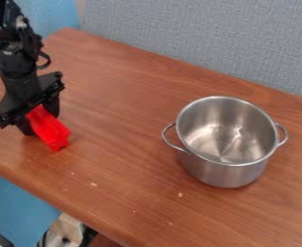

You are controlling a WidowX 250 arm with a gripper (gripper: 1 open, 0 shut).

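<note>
My black gripper (32, 112) reaches in from the upper left and is low over the wooden table, shut on a red object (50, 130) near the table's left edge. The object's upper end is hidden by the gripper; its lower end points toward the front right. A steel pot (226, 141) with two side handles stands upright on the right half of the table, well apart from the gripper, its inside empty.
The table (127, 77) is clear between the red object and the pot and toward the back. A grey wall (205, 29) runs behind it. The table's left edge lies just below the gripper.
</note>
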